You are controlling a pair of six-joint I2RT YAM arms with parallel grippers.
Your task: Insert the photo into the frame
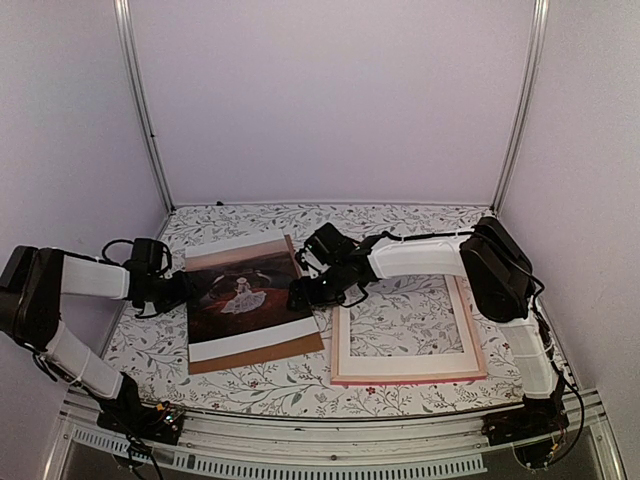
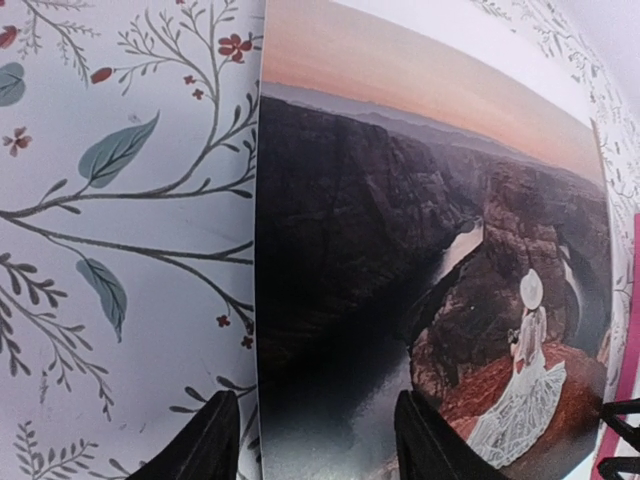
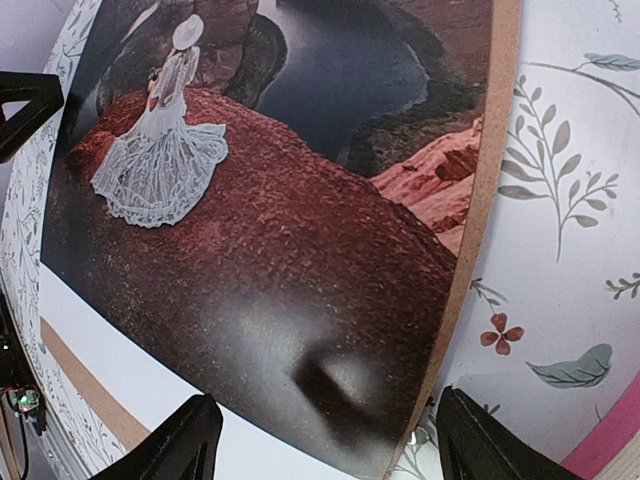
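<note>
The photo (image 1: pixel 240 295), a dark canyon scene with a white-dressed figure, lies on a brown backing board (image 1: pixel 260 354) at the left of the table. To its right rests the empty pale wooden frame (image 1: pixel 410 368), its upper part hidden behind the right arm. My left gripper is open over the photo's left edge, one finger to each side of it in view. Over the right edge of photo and board, my right gripper also stands open. Whether any fingertip touches the photo or board cannot be told.
A flowered sheet (image 1: pixel 270 400) covers the table. Walls close in the left, back and right sides, and a metal rail (image 1: pixel 330 425) runs along the front. Behind the photo and in front of it, the sheet is clear.
</note>
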